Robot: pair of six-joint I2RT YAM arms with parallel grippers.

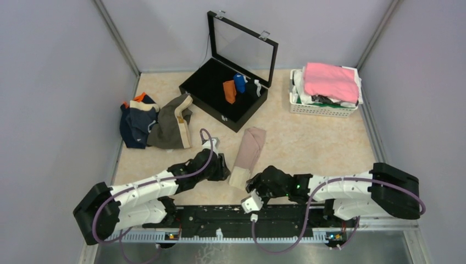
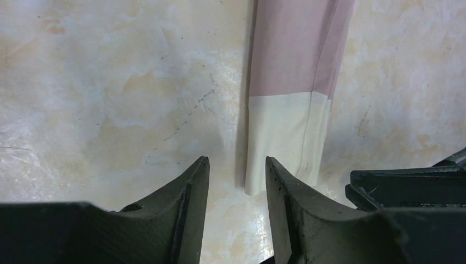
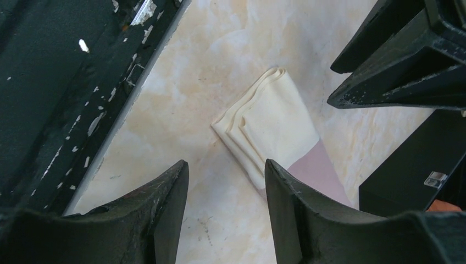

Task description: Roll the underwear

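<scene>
The underwear (image 1: 250, 148) lies flat on the table as a narrow folded strip, dusty pink with a cream end (image 2: 283, 126) toward the front edge. Left of that cream end is my left gripper (image 1: 226, 175), open and empty; in the left wrist view the strip lies below and beyond its fingers (image 2: 189, 209). My right gripper (image 1: 249, 187) is open at the right of the cream end, nothing between its fingers. In the right wrist view the folded layers of the cream end (image 3: 280, 115) show, with the left gripper close by.
An open black box (image 1: 200, 104) with several rolled items stands behind. Folded garments (image 1: 170, 126) lie at the left, and a full white basket (image 1: 321, 110) is at the back right. Table to the right of the strip is clear.
</scene>
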